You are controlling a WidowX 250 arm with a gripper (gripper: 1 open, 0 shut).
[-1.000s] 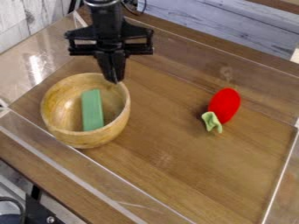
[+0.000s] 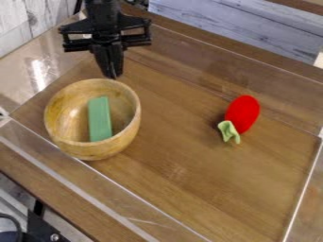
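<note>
My black gripper (image 2: 113, 69) hangs shut above the back rim of a wooden bowl (image 2: 60, 118), with nothing visible between its fingers. A green bar (image 2: 100, 118) lies inside the bowl. To the right, a red object (image 2: 245, 111) lies on the wooden surface with a pale green piece (image 2: 229, 131) at its lower end.
The wooden surface (image 2: 202, 189) is bare in the middle and front right. Raised edges border it at the left, back and right.
My gripper has moved up and to the left, away from the bowl's rim. The bowl, green bar and red object look unchanged.
</note>
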